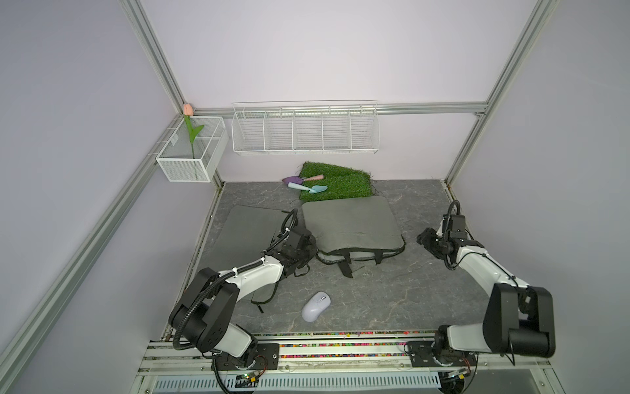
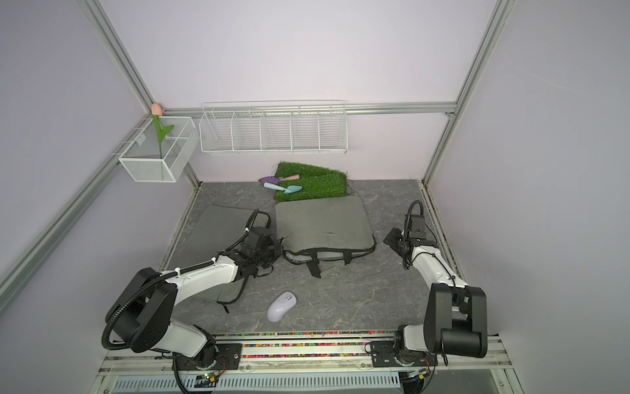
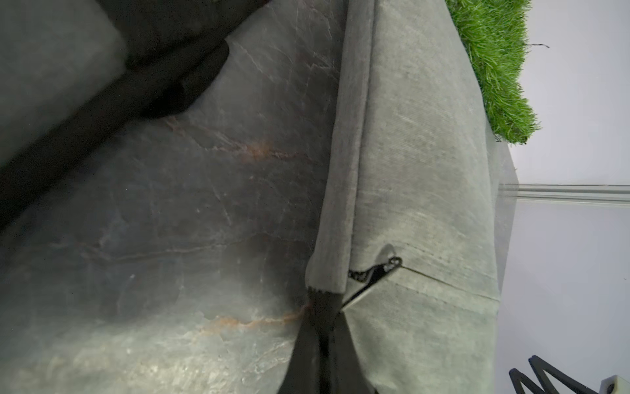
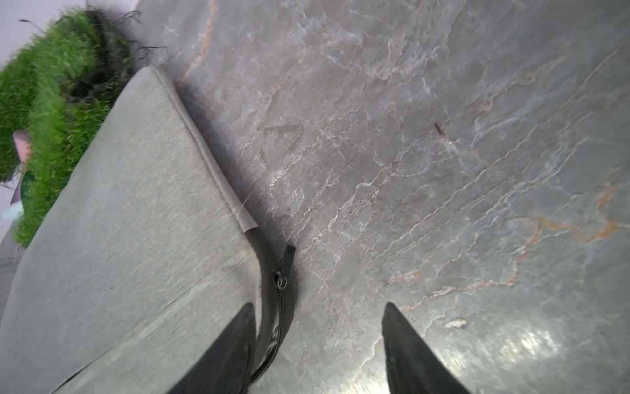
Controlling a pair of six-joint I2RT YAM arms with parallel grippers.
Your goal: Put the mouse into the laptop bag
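Observation:
The white mouse [image 1: 316, 306] lies on the table near the front edge, apart from both grippers. A grey laptop bag [image 1: 354, 223] lies flat in the middle, its dark zipped edge and straps toward the front. At its front left corner, my left gripper is shut on the bag's dark edge band, close to a zip pull [image 3: 377, 279]. My right gripper stands open, off the bag's right corner, with bare table showing between its fingers. The inside of the bag is hidden.
A second grey bag [image 1: 244, 229] lies to the left, partly under the left arm. Behind the middle bag are green turf [image 1: 347, 180] and two small trowels [image 1: 317, 189]. Table right of the mouse is clear.

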